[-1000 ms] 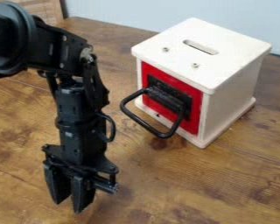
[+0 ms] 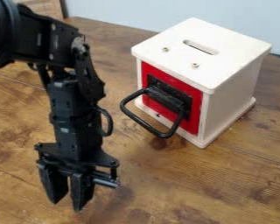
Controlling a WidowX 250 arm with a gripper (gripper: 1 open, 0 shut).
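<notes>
My gripper (image 2: 67, 185) is at the lower left, pointing down at the wooden table, its two black fingers low near the surface; whether anything is between them I cannot tell. To its upper right stands a white wooden box (image 2: 224, 87) with a red front, a dark panel and a black loop handle (image 2: 153, 125) sticking out toward the arm. The box's top has a slot and small screws. The handle is apart from the gripper.
The wooden table (image 2: 201, 188) is clear in front of the box and to the right of the gripper. A pale wall runs behind the box along the table's far edge.
The arm and gripper have shifted slightly to the left, and the upper arm has tilted a little. The box and its handle have not moved.
</notes>
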